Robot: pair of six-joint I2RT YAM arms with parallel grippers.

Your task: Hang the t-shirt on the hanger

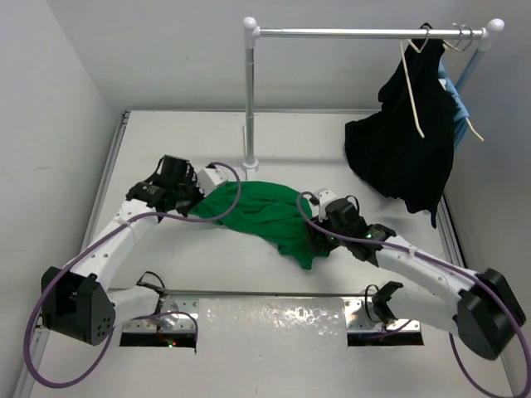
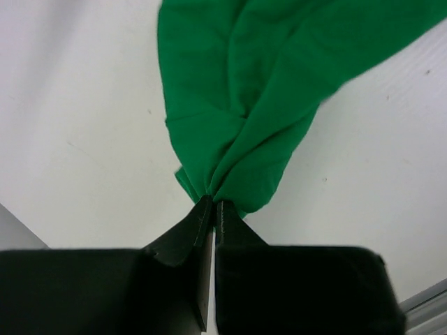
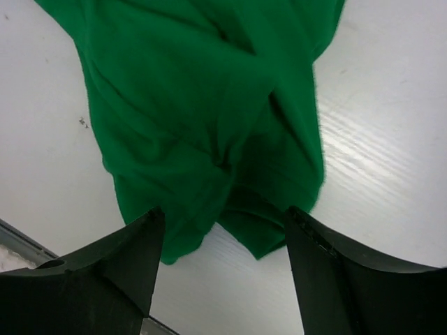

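Observation:
The green t-shirt (image 1: 264, 211) lies bunched and stretched across the white table in the top view. My left gripper is shut on a gathered end of it, low at the table's left side. At the shirt's other end my right gripper stands part open over the cloth. In the right wrist view, folds of the shirt (image 3: 188, 132) spread ahead of and between its fingers, not pinched. A bare cream hanger (image 1: 412, 91) hangs from the rail's right end.
The rack's rail (image 1: 365, 34) spans the back, with its left post (image 1: 250, 108) standing just behind the shirt. Black clothing (image 1: 406, 124) and a light blue garment (image 1: 458, 108) hang at the right. The table's front is clear.

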